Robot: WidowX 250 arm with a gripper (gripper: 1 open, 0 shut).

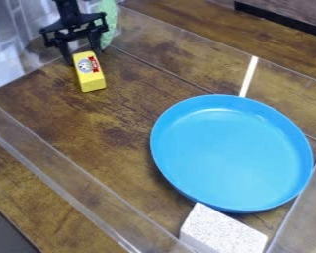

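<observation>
My black gripper (pixel 76 40) is at the top left, its fingers close around the upper end of a yellow box (pixel 90 79) with a white and red label. The gripper appears shut on that box, though its fingertips are small and partly hidden. The box's lower end faces the viewer. A pale green object (pixel 104 30) is behind the gripper.
A large blue plate (pixel 229 153) fills the right side. A white speckled block (pixel 221 233) sits at the bottom right. Clear plastic walls edge the wooden floor, which is bare in the middle and lower left.
</observation>
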